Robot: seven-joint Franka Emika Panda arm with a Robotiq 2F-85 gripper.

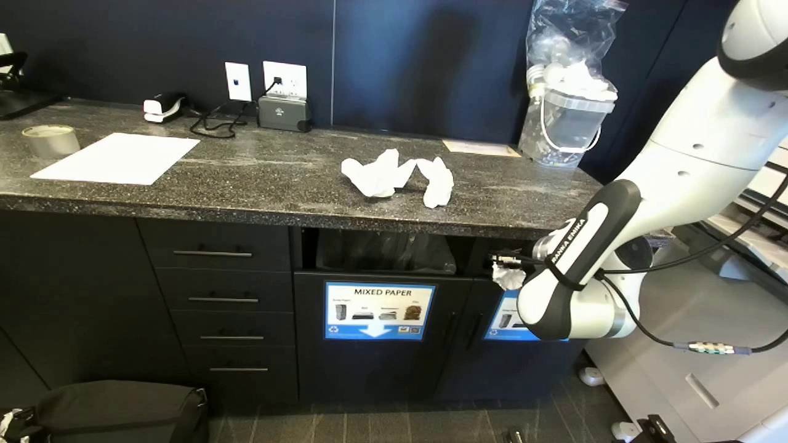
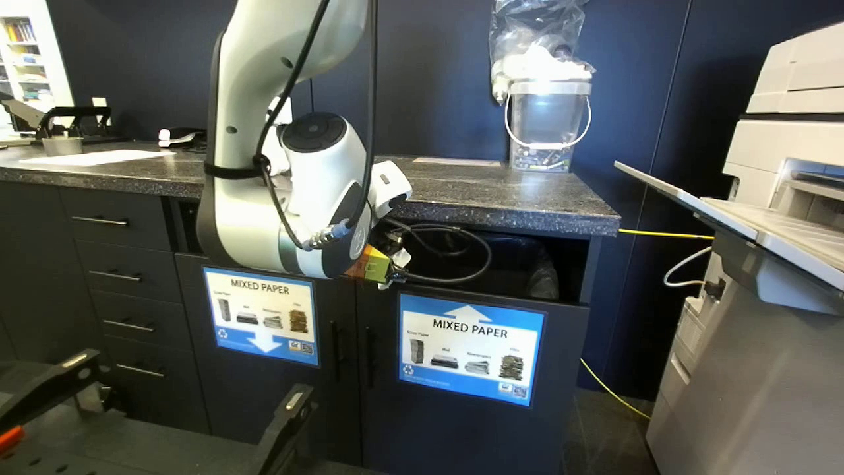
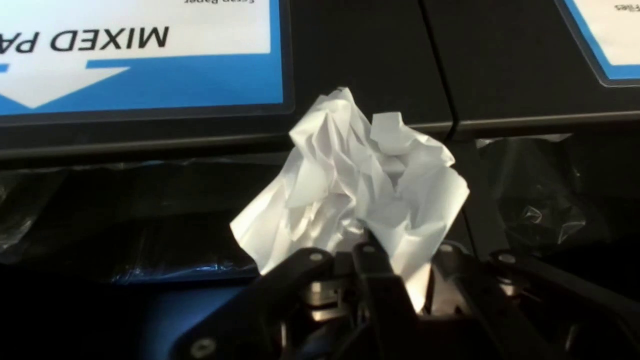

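Observation:
A crumpled white paper (image 3: pixel 354 180) is pinched by my gripper, which is shut on it; in the wrist view it fills the middle and covers part of the fingertips. The same paper (image 1: pixel 508 276) shows in exterior view 1 in front of the cabinet, below the counter's edge, near the right bin opening. In exterior view 2 most of the gripper hides behind the arm. Two more crumpled papers, one larger (image 1: pixel 378 174) and one narrower (image 1: pixel 437 183), lie close together on the counter.
Lined bin openings, left (image 1: pixel 384 251) and right (image 2: pixel 506 265), sit above doors with "MIXED PAPER" signs (image 2: pixel 472 348). A clear bucket (image 2: pixel 551 119) stands at the counter's right end. A flat white sheet (image 1: pixel 118 158) and tape roll (image 1: pixel 50 141) lie at left. A printer (image 2: pixel 752 316) borders the right.

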